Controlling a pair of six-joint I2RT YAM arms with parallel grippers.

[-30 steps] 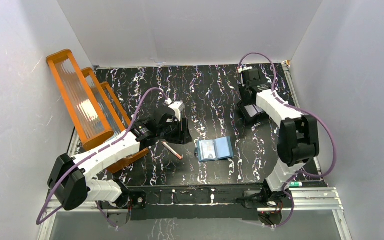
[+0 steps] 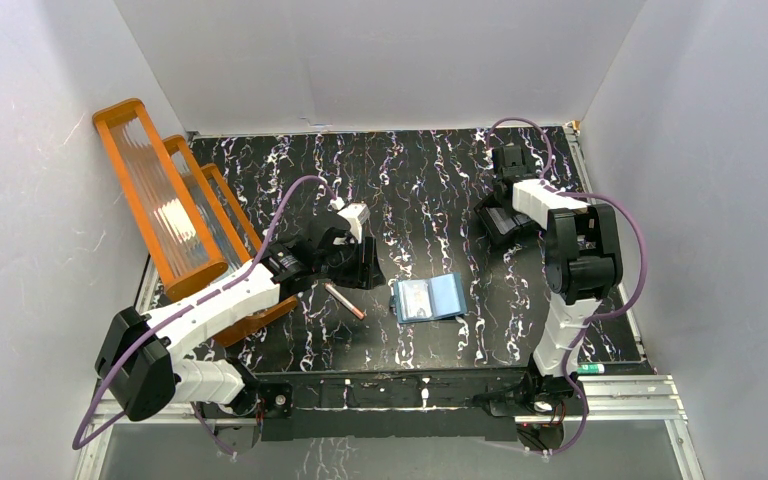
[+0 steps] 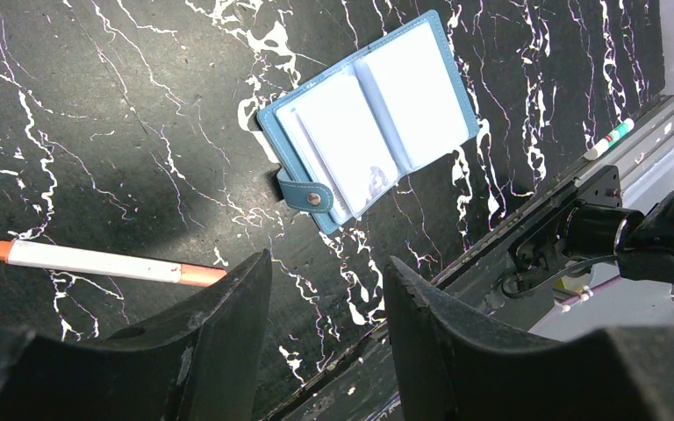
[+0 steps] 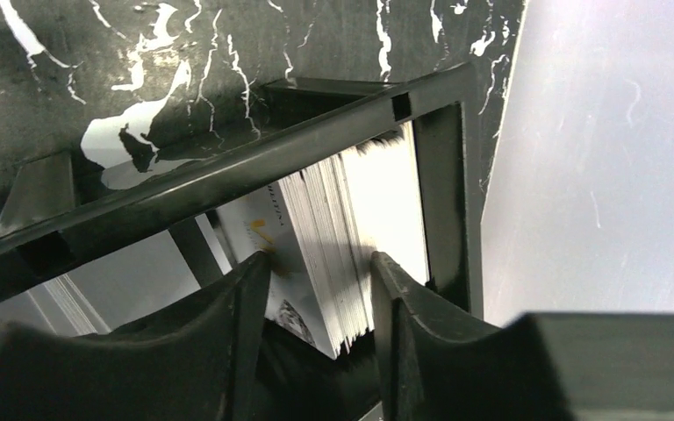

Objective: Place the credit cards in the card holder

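The blue card holder (image 2: 445, 295) lies open on the marble table, clear sleeves showing and its snap strap (image 3: 303, 193) at one end. My left gripper hangs above and left of it, open and empty. At the back right, my right gripper is down at a black tray (image 4: 443, 193). Its fingers are apart at a stack of cards (image 4: 390, 210) standing inside, tips on or just over the cards; whether they grip any is unclear.
An orange-and-white marker (image 3: 96, 259) lies left of the holder. Orange slatted racks (image 2: 120, 150) stand along the left. A green-white tube (image 3: 610, 140) is at the front right edge. The middle back is clear.
My right arm has shifted, its elbow moving left and its gripper settling at the black tray's cards. The left arm and the holder have not moved.
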